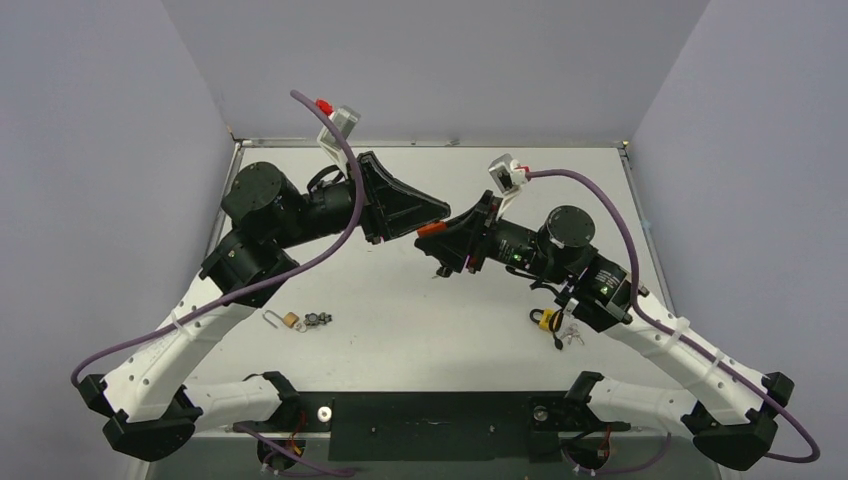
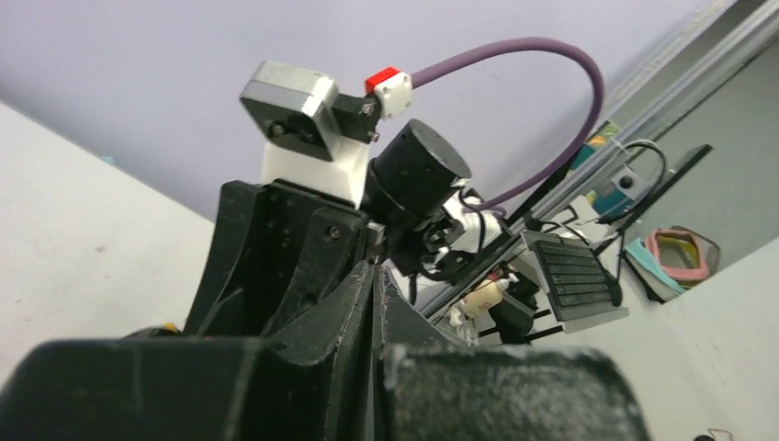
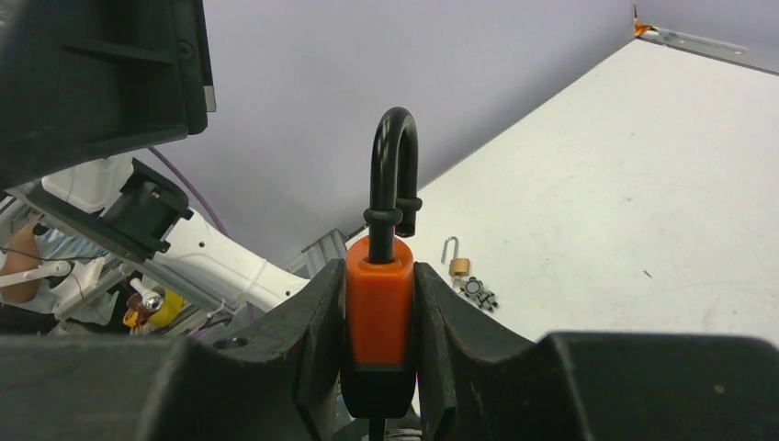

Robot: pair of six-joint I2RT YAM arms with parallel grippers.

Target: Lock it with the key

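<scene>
An orange padlock [image 3: 378, 303] with a black shackle [image 3: 382, 165] is gripped upright by my right gripper, which is shut on its sides. One shackle leg enters the body; the other comes down behind, and I cannot tell whether it is seated. Below the body a bit of shiny metal [image 3: 404, 432] shows, too cut off to identify as a key. My left gripper is shut with nothing visible between its fingers. From above, its tips end close by the orange body [image 1: 432, 229]; whether they touch is unclear.
On the white table [image 1: 440, 340] lie a brass padlock [image 1: 290, 319] and a grey metal piece [image 1: 318, 319] at left. A yellow padlock [image 1: 547, 320] with keys [image 1: 572, 334] lies at right. The middle is clear beneath the grippers.
</scene>
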